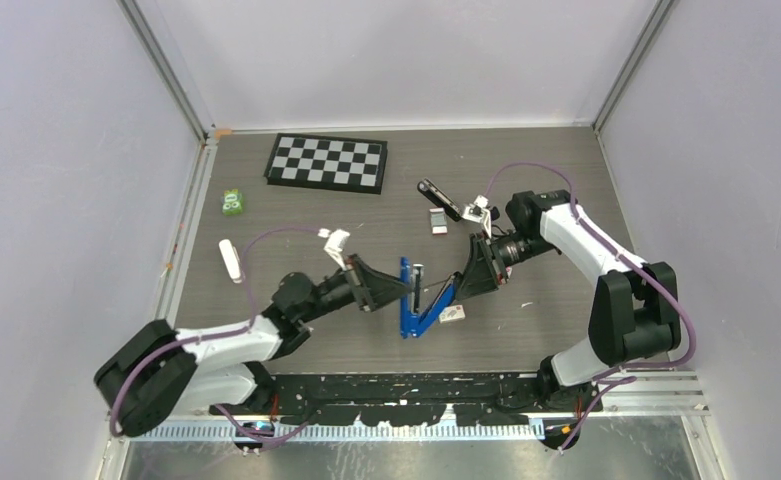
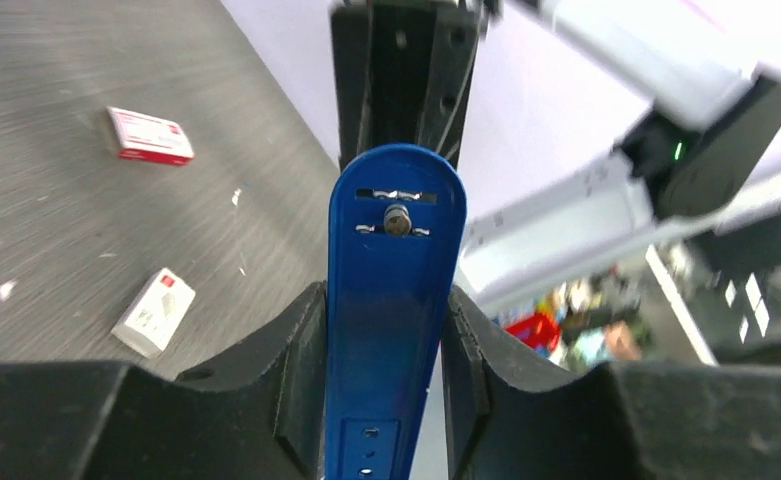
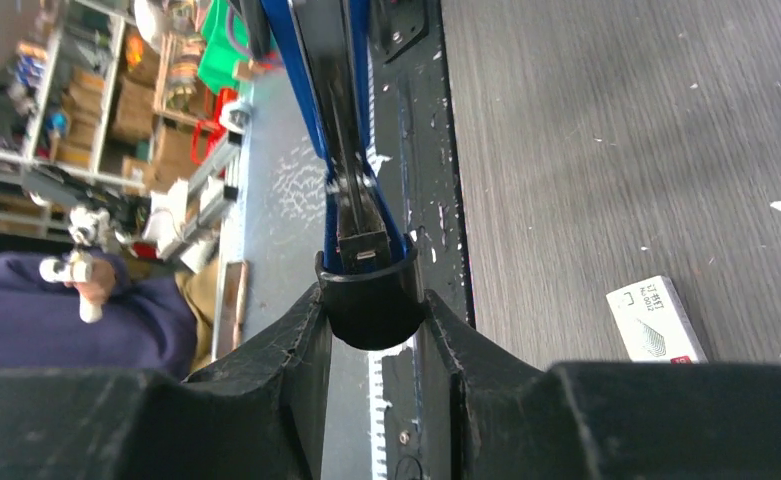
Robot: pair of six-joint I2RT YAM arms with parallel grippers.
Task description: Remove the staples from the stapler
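Observation:
The blue stapler is held above the table, spread wide in a V with its hinge toward the front edge. A metal-and-dark rail stands between its two halves. My left gripper is shut on one long blue half, which shows a metal plate with a screw near its rounded end. On the other half, my right gripper is shut around the black end cap. The stapler's inside faces the right wrist camera; whether staples lie in the rail cannot be made out.
A small white box lies on the table below the stapler. Farther back are another small box, a dark stapler-like object and a checkered board. A white object and a green item lie left.

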